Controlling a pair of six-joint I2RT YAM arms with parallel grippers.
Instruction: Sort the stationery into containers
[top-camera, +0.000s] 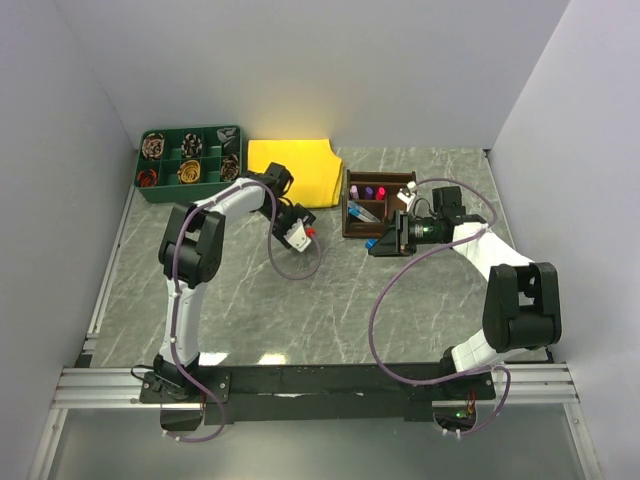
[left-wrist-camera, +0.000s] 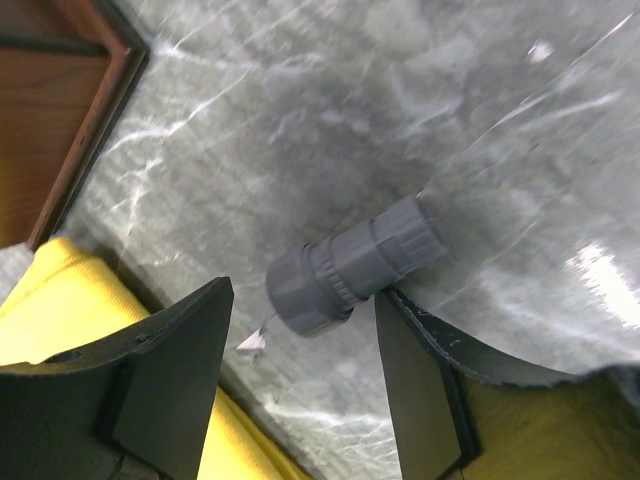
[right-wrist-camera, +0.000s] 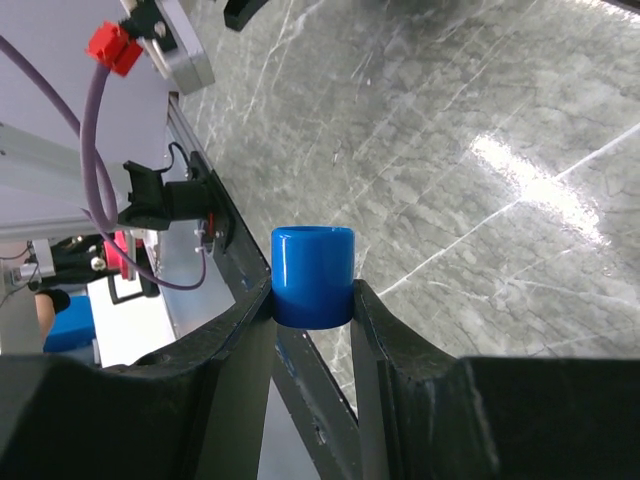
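In the left wrist view a dark grey ribbed cylinder (left-wrist-camera: 352, 265) lies on the marble table. My left gripper is part open, one finger on each side of the cylinder's thicker end; contact cannot be made out. A glossy blue cylindrical piece (right-wrist-camera: 313, 277) sticks out between the fingertips of my right gripper, which is shut on it. Seen from above, this blue piece (top-camera: 371, 243) is just in front of the brown compartment box (top-camera: 346, 221). Inside that box are a purple item (top-camera: 354, 192), a red one (top-camera: 381, 193) and a blue-and-white one (top-camera: 362, 211).
A green divided tray (top-camera: 160, 196) with several coiled items stands at the far left. Flat yellow material (top-camera: 300, 160) lies between tray and box. Cables loop from both arms. The front middle of the table (top-camera: 300, 320) is clear.
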